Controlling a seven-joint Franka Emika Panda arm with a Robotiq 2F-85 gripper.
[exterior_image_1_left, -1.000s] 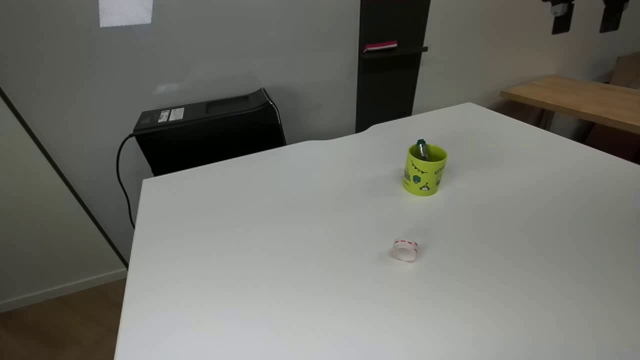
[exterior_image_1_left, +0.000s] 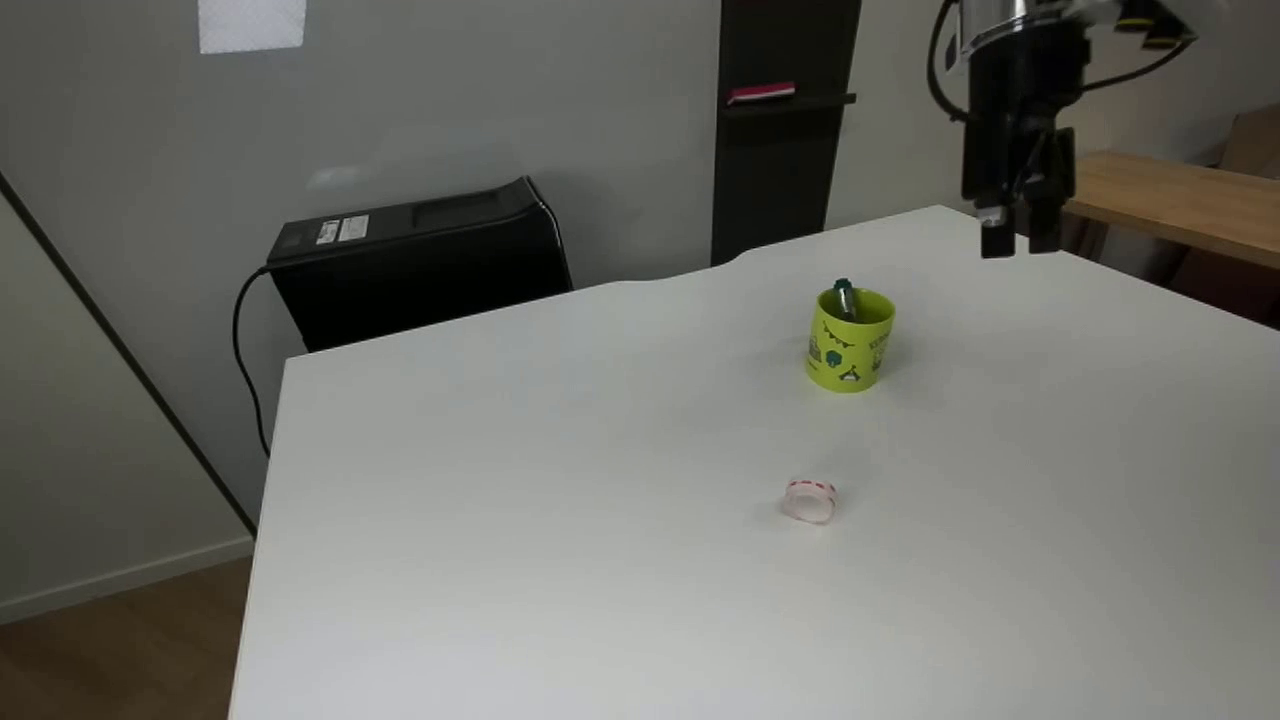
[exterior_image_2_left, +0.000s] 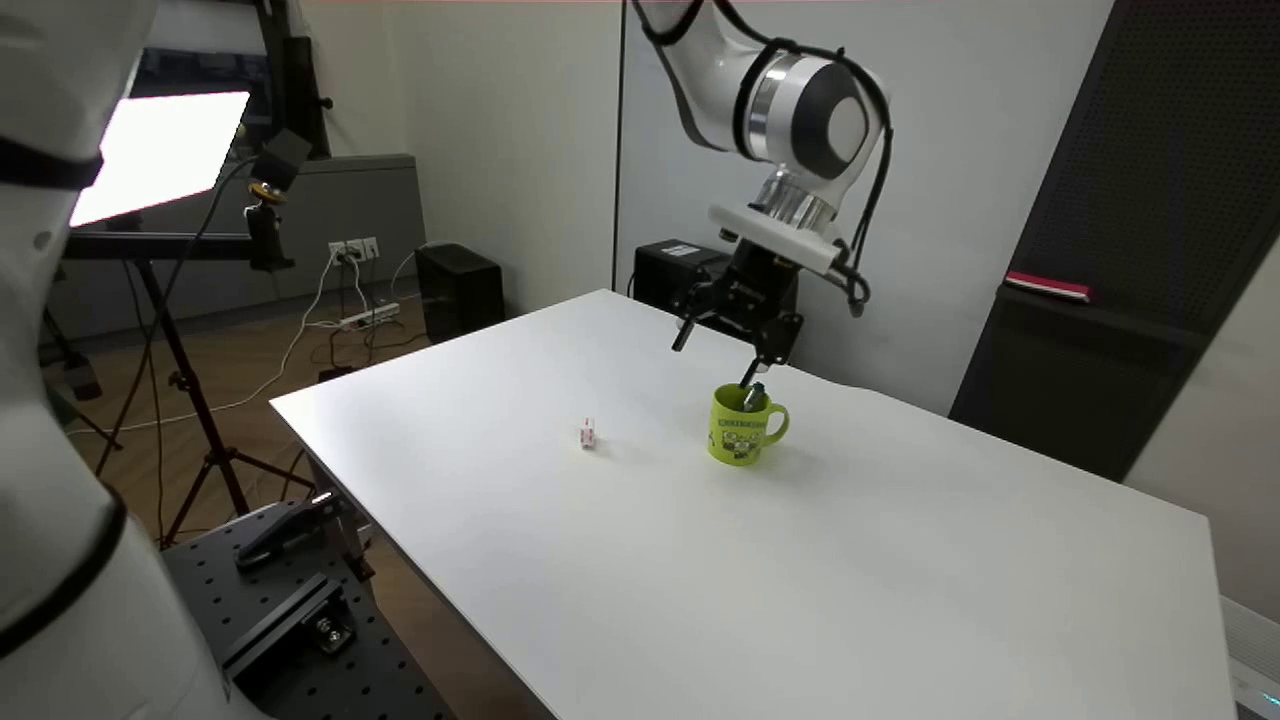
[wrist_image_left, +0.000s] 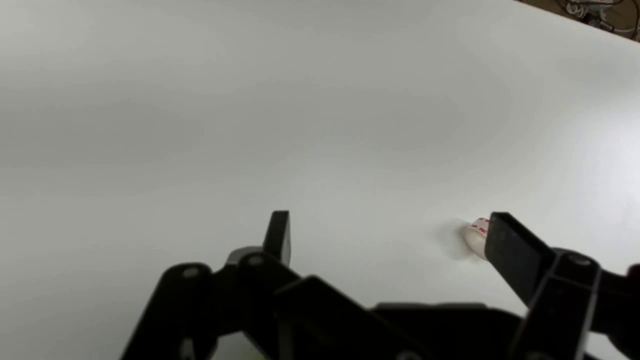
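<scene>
A lime green mug (exterior_image_1_left: 848, 354) with printed figures stands upright on the white table; its handle shows in exterior view 2. Inside the mug (exterior_image_2_left: 728, 434) leans a small dark green-capped item (exterior_image_1_left: 846, 300), its lower part hidden. A small white and red tape roll (exterior_image_1_left: 810, 502) rests on its edge, apart from the mug. My gripper (exterior_image_1_left: 1020, 250) is above the table, open, with nothing between its fingers. In the wrist view the gripper has its fingers wide apart, and the right one partly covers the tape roll (wrist_image_left: 477, 236).
Most of the white table (exterior_image_1_left: 504, 516) is bare. A black box-shaped device (exterior_image_1_left: 420, 258) stands behind its far edge against the wall. A wooden bench (exterior_image_1_left: 1176, 204) lies beyond the right side, and a light on a tripod (exterior_image_2_left: 168, 156) stands off the table.
In exterior view 1 the gripper has come down and to the left, from the top right corner towards the mug. Mug and tape roll have stayed in place.
</scene>
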